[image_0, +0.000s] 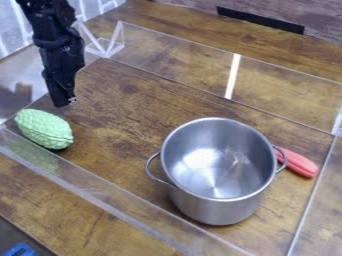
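My black gripper (62, 98) hangs at the left, shut, just above the board. A pale green, textured oblong object (44, 129), like a bitter melon or cabbage, lies on the wood below and in front of it, apart from the fingers. A steel pot (217, 170) with two handles stands at the lower right, empty. A red object (298, 161) lies behind the pot's right side.
Clear low walls or strips border the wooden board (154, 90). A white strip (233, 76) crosses at the back. The middle is clear. A blue item (19, 250) is at the lower left corner.
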